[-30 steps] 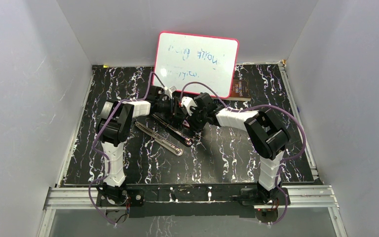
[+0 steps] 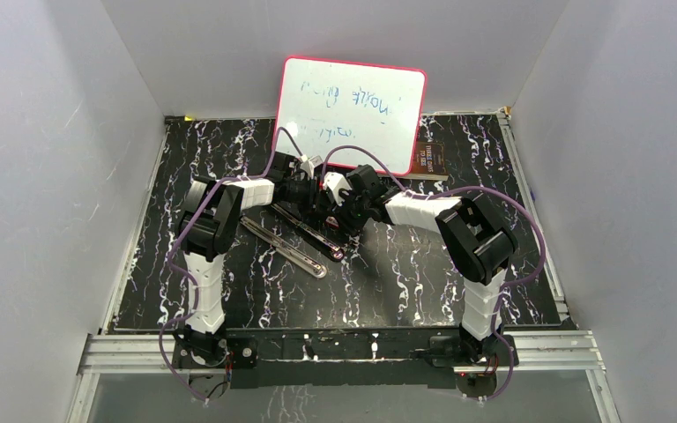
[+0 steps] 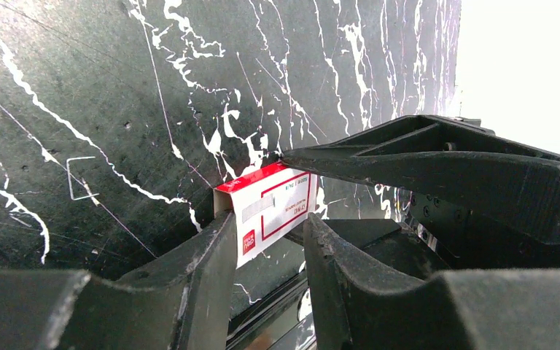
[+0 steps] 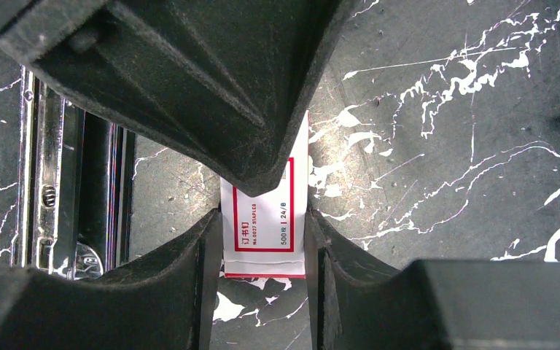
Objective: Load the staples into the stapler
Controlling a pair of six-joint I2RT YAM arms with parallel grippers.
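A small white and red staple box (image 4: 264,226) is held between the fingertips of my right gripper, which is shut on it. Its printed face shows in the right wrist view, partly covered by a dark finger (image 4: 255,138) of the left gripper. In the left wrist view, my left gripper is part open, its two fingertips apart at the end of the same box (image 3: 277,204). The open stapler lies below the hands, with a dark long part (image 2: 321,244) and a silvery long part (image 2: 287,250) side by side. Its metal channel (image 4: 47,175) shows left of the box.
A red-rimmed whiteboard (image 2: 353,110) leans at the back, with a dark book (image 2: 428,159) at its right. Black marbled tabletop (image 2: 405,282) is clear in front and to the right. The two hands are very close together over the table.
The left gripper has shifted slightly to the right, and its cable with it. The right arm and the stapler parts look unmoved.
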